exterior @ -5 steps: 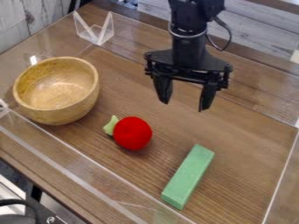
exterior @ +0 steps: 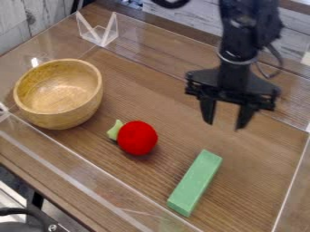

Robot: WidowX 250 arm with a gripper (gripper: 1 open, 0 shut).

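The black gripper (exterior: pixel 230 95) hangs over the back-right part of the wooden table, open, its two sets of fingers spread with nothing visible between them. A red round object (exterior: pixel 138 139) with a small green piece at its left lies in the middle-left of the camera view. A light green rectangular block (exterior: pixel 194 184) lies at the front right, lengthwise toward the viewer. A yellow wooden bowl (exterior: pixel 58 95) sits at the left.
A clear holder (exterior: pixel 100 27) stands at the back left. The middle and back of the table (exterior: pixel 158 72) are largely clear, as is the area at the right edge.
Over the last second the gripper has moved a little to the right. The objects on the table have not moved.
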